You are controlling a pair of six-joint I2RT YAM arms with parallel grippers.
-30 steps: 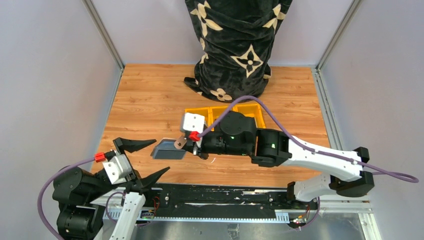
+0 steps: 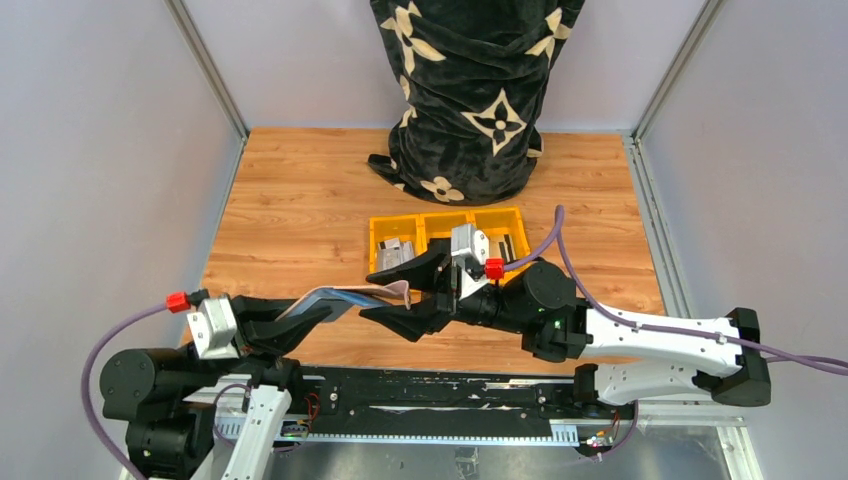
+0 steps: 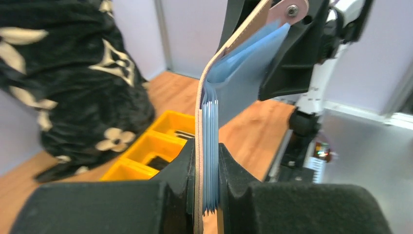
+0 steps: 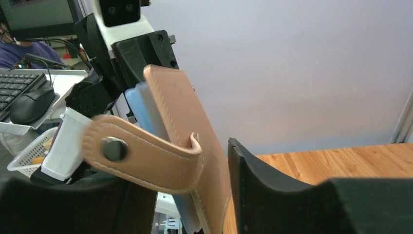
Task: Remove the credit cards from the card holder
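A tan leather card holder (image 2: 365,289) with translucent bluish card sleeves (image 3: 209,141) hangs in the air above the table, its cover partly spread. My left gripper (image 2: 300,312) is shut on its left end; in the left wrist view the fingers pinch the cover and the stacked sleeves. At the right end, my right gripper (image 2: 385,298) stands open around the holder, its fingers parted on both sides. A snap strap (image 4: 146,158) with a dark metal button juts toward the right wrist camera. Whether cards sit inside the sleeves I cannot tell.
A yellow divided tray (image 2: 447,216) holding a few small items lies behind the right gripper. Beyond it stands a dark patterned cloth (image 2: 470,100). Wooden table (image 2: 300,200) is clear to the left and right of the tray.
The left gripper has shut on the holder's free end. My right gripper moved left to right, has opened from the holder, and now stands apart around it.
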